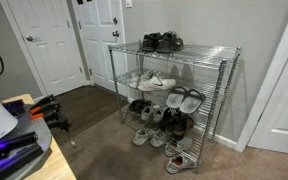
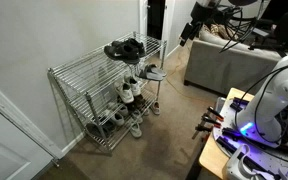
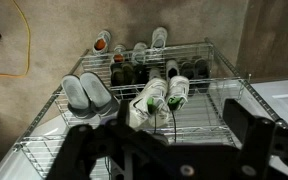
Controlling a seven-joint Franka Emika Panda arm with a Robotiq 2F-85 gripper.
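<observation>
The shoes on the wire rack (image 1: pixel 179 51) are the main things here. Black shoes (image 1: pixel 164 42) sit on its top shelf. A white pair (image 3: pixel 159 100) and grey sandals (image 3: pixel 87 93) rest on the shelf below, the sandals left of the white pair in the wrist view. My gripper (image 1: pixel 61 118) is open, well to the left of the rack in exterior view 1. Exterior view 2 shows the gripper (image 2: pixel 204 127) over bare floor, apart from the shoes. Dark shapes along the wrist view's lower edge are hard to tell apart.
More shoes (image 1: pixel 178 162) are at the foot of the rack. Brown carpet (image 1: pixel 94 125) lies clear between rack and arm. The arm is by a wooden table (image 1: pixel 54 165). A grey sofa (image 2: pixel 219 65) and my own black gripper (image 2: pixel 224 15) appear in exterior view 2.
</observation>
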